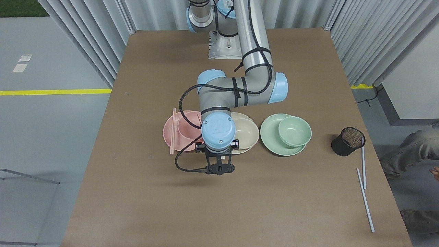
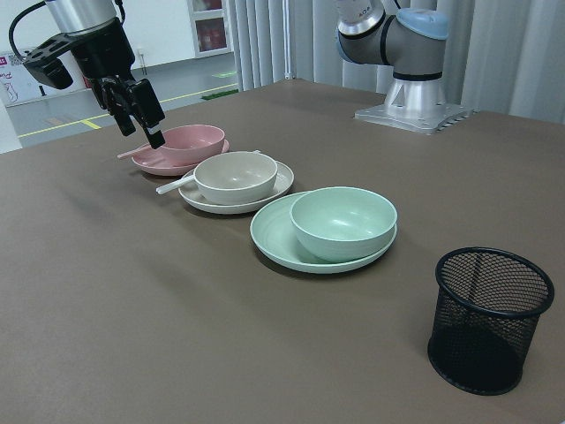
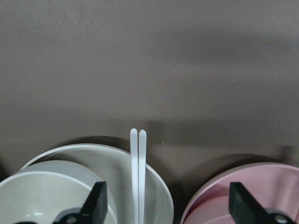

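Observation:
My gripper [image 2: 143, 124] hangs open above the white and pink dishes, nothing between its fingers; in the wrist view the fingers are far apart, with white chopsticks [image 3: 142, 172] lying between them below, on the white plate [image 3: 117, 163]. A white bowl [image 2: 236, 181] sits on that plate. To one side is a pink bowl [image 2: 192, 140] on a pink plate [image 3: 264, 179], with pink chopsticks [image 1: 173, 131]. On the other side a green bowl [image 1: 294, 131] rests on a green plate [image 1: 273, 138].
A black mesh cup [image 1: 344, 144] stands near the right edge, with two long grey rods [image 1: 365, 201] beside it. The table [image 1: 197, 206] is clear toward the front. My own arm's base [image 2: 415, 115] is at the back.

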